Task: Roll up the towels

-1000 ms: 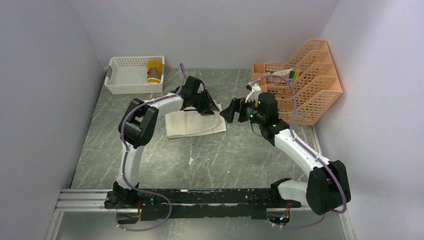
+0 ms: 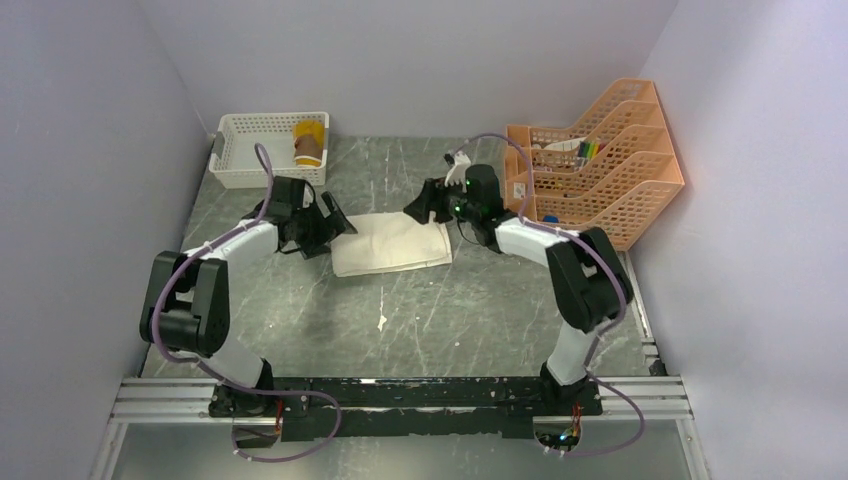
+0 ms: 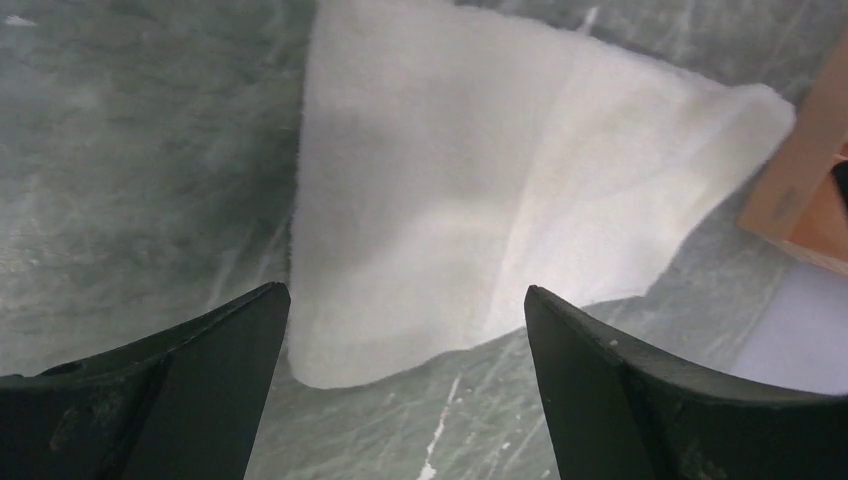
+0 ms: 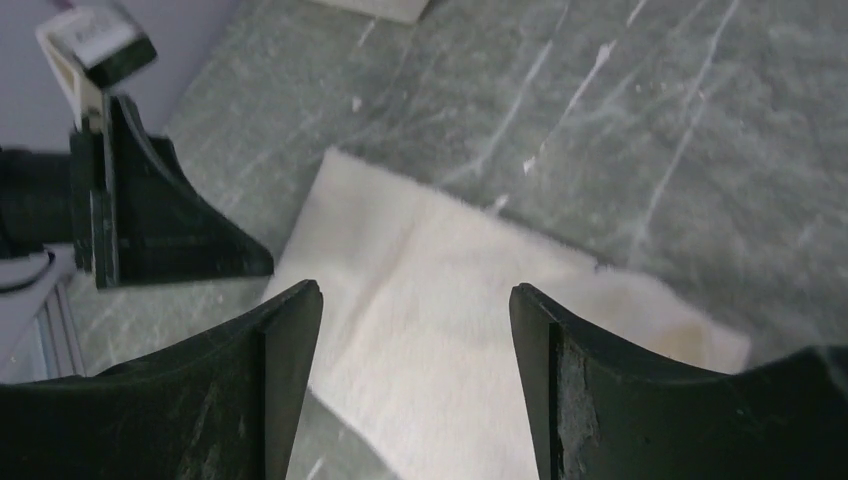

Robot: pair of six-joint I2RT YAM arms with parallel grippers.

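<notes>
A cream towel lies folded on the grey table, its layers showing along the front and right edges. My left gripper is at its back left corner, fingers apart. In the left wrist view, bare fingers frame the towel, with no cloth held. My right gripper is over the back right part of the towel. In the right wrist view its fingers stand a little apart, and no cloth shows pinched between them. The towel is behind them, slightly blurred, with a raised fold near the right finger.
A white basket holding a brown and yellow item stands at the back left. An orange tiered rack with pens stands at the back right. In front of the towel the table is clear.
My left gripper has left the towel's right part, swung left and a little toward the front, and come to its left corner. My right gripper has moved left from beside the towel to over it.
</notes>
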